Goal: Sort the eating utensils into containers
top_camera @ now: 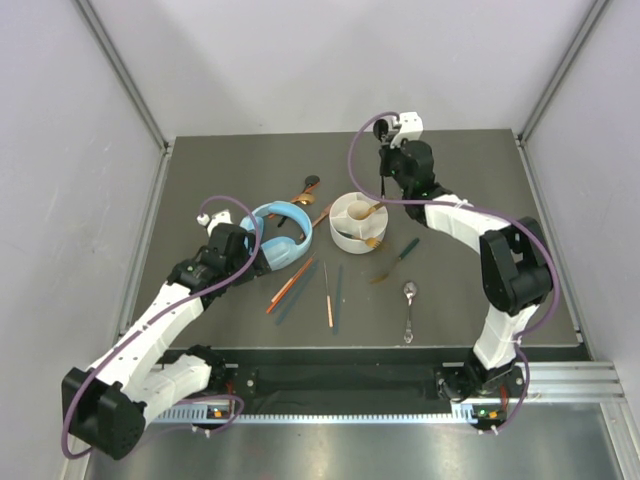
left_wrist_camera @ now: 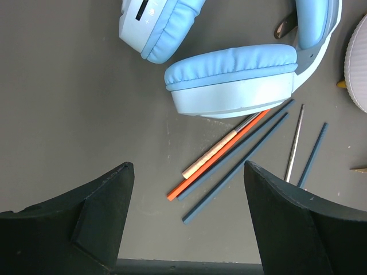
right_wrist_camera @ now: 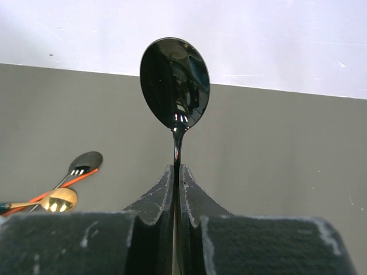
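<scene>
A black spoon point(right_wrist_camera: 175, 83) stands upright, bowl up, in my right gripper, which is shut on its handle. In the top view, this spoon's bowl point(top_camera: 380, 129) shows beside the gripper, above the white divided round container point(top_camera: 346, 243); the handle hangs down near the container's rim. Wooden or gold utensil ends point(top_camera: 372, 209) lie in the container. At the left, my left gripper is open and empty over the table. Ahead of it lie an orange chopstick point(left_wrist_camera: 218, 154), a wood-handled utensil point(left_wrist_camera: 209, 153) and blue-grey sticks point(left_wrist_camera: 212, 193).
Light-blue headphones point(top_camera: 280, 253) lie between the left arm and the container. Behind them are a black spoon point(top_camera: 312, 180) and a gold spoon point(top_camera: 304, 200). A silver spoon point(top_camera: 409, 310) and green-handled utensil point(top_camera: 397, 260) lie to the right. The table's far left is clear.
</scene>
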